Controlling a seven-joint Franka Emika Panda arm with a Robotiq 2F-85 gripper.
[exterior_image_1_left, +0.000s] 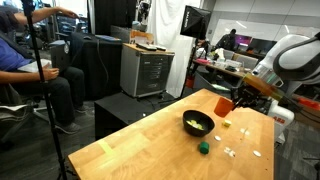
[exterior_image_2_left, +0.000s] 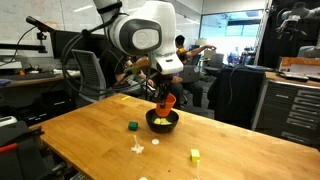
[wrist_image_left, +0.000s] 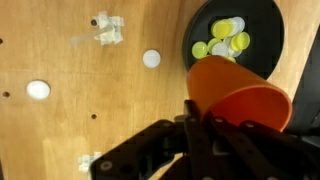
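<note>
An orange cup (wrist_image_left: 240, 88) is held in my gripper, whose black fingers are shut on its rim or wall in the wrist view. In exterior view 1 the orange cup (exterior_image_1_left: 224, 107) hangs above the table, just right of the black bowl (exterior_image_1_left: 198, 123). Seen from exterior view 2, the cup (exterior_image_2_left: 167, 101) is over or behind the bowl (exterior_image_2_left: 161, 127), tilted. Yellow and white round pieces (wrist_image_left: 222, 30) lie inside the bowl. How far the cup's bottom is above the bowl cannot be judged.
A green object (exterior_image_2_left: 133, 126) and a yellow block (exterior_image_2_left: 195, 156) rest on the wooden table (exterior_image_2_left: 90, 130). White round pieces and bits of tape (wrist_image_left: 110, 30) are scattered near the bowl. The table's left part in exterior view 1 is clear.
</note>
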